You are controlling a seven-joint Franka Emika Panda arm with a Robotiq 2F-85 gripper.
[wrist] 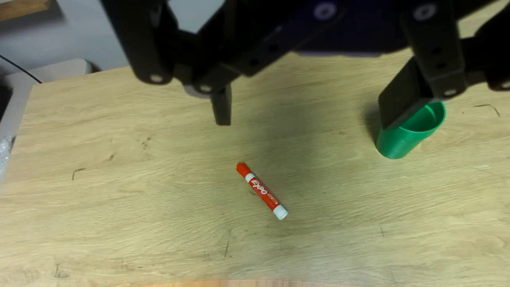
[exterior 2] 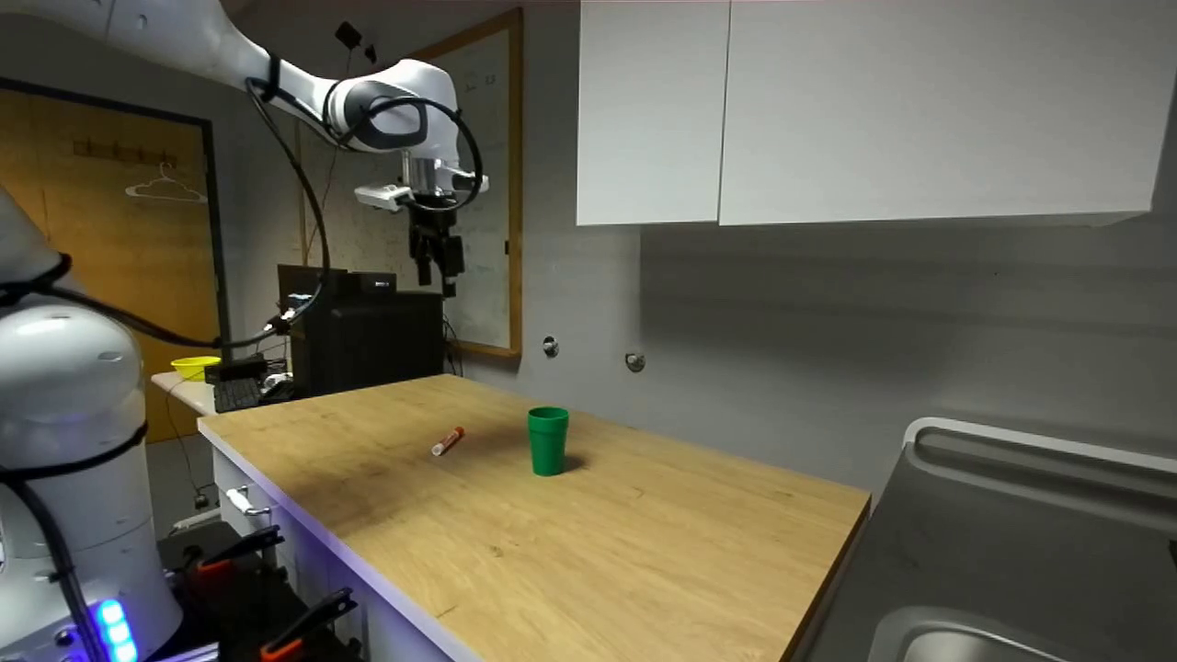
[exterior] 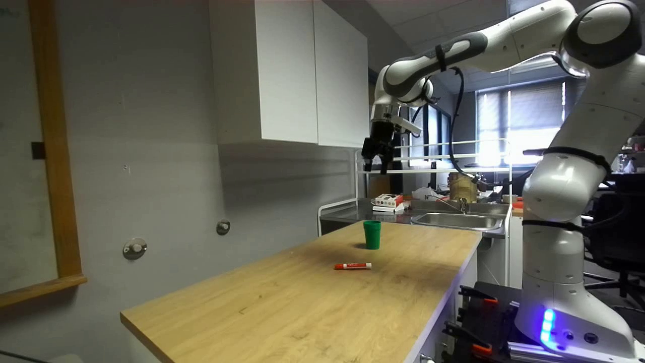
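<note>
A red marker with a white end [wrist: 263, 191] lies flat on the wooden counter; the same marker [exterior: 353, 266] shows up in exterior view 1. Close by, the green cup [exterior 2: 547, 441] stands upright. From the wrist camera the cup [wrist: 406, 136] is partly covered by one of my fingers [wrist: 404, 93]. My gripper [exterior 2: 436, 281] hangs well above the counter, pointing down and touching neither object. Its fingers are spread wide in the wrist view, so the gripper is open with only bare counter visible between them.
White cabinets [exterior 2: 872, 110] hang on the wall above the counter's back edge. Beyond one end of the counter [exterior: 290, 302] lies a metal sink [exterior: 456, 221]. Most of the wooden surface is clear around the marker and cup.
</note>
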